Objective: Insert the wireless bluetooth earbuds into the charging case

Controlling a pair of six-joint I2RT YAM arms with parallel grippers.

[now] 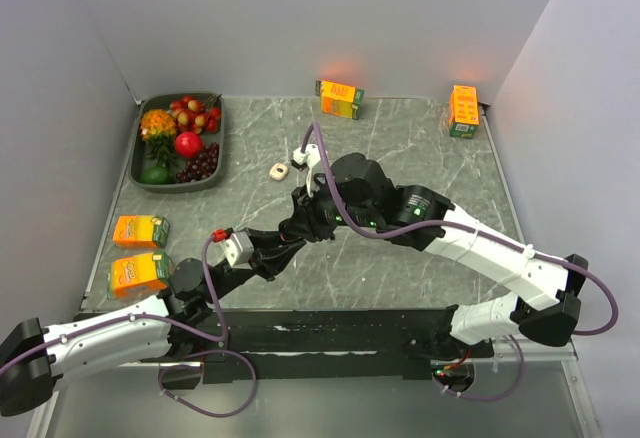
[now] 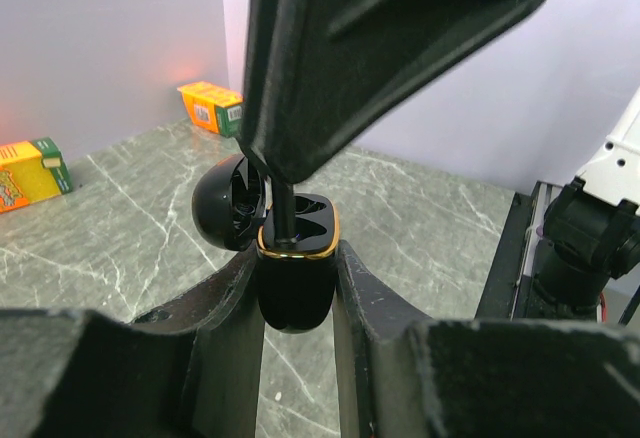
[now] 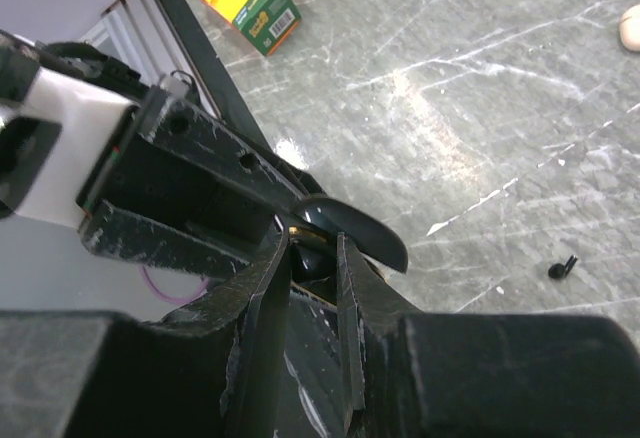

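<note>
The black charging case (image 2: 296, 293), gold-rimmed with its rounded lid (image 2: 220, 208) raised, is held in my left gripper. Over its cavities in the left wrist view, my right gripper's fingers (image 2: 360, 28) reach down, shut on a slim black earbud (image 2: 283, 213) whose stem sits at the case's opening; how deep it goes I cannot tell. In the right wrist view my right gripper largely hides the earbud, with the lid (image 3: 355, 228) just beyond. Another black earbud (image 3: 560, 268) lies on the marble table.
A fruit tray (image 1: 150, 183) stands back left. Juice cartons (image 1: 140, 233) lie at the left, with others (image 1: 341, 100) at the back and back right. A pale oval object (image 1: 279, 171) lies mid-table. The table's right half (image 1: 420, 168) is mostly clear.
</note>
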